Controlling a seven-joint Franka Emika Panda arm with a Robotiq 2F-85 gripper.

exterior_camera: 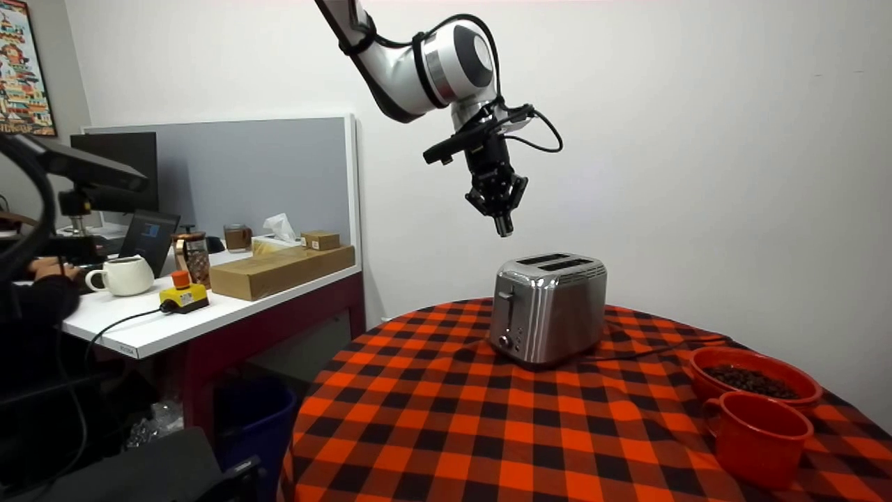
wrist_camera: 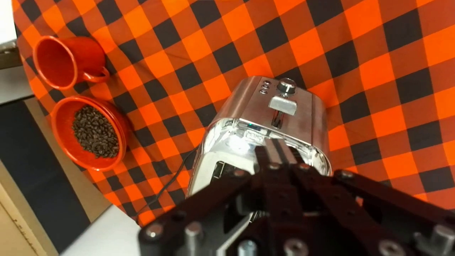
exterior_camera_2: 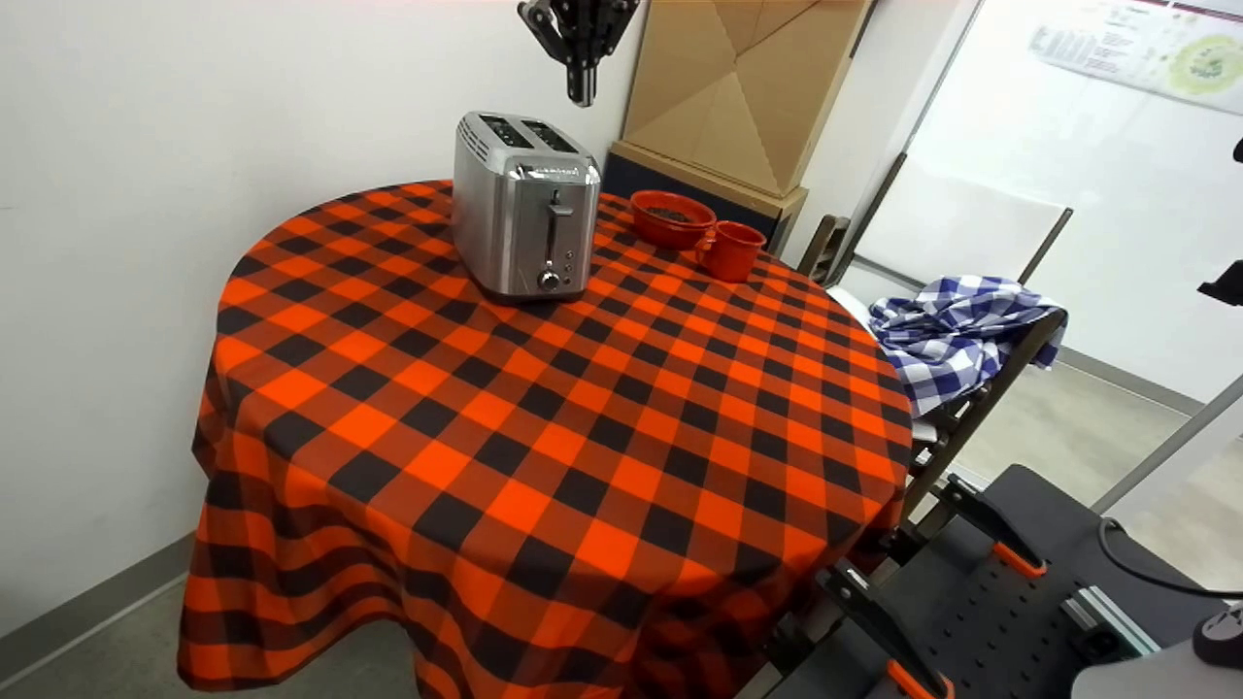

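A silver two-slot toaster [exterior_camera: 556, 318] stands upright on the checked table, its lever [exterior_camera_2: 559, 212] high on the narrow front face and a knob [wrist_camera: 286, 85] below it. Above the toaster's lever end hangs my gripper [exterior_camera: 503, 226], pointing down and clear of the metal. Its fingertips [exterior_camera_2: 582, 87] are together, and nothing shows between them. In the wrist view the gripper covers part of the toaster's top. Both slots look empty in the exterior views.
A red bowl [exterior_camera: 752, 373] of dark beans and a red mug [exterior_camera: 762, 439] stand close together, away from the toaster. A thin cord [wrist_camera: 172, 179] trails across the cloth from the toaster. The rest of the checked tablecloth [exterior_camera_2: 489, 466] is bare.
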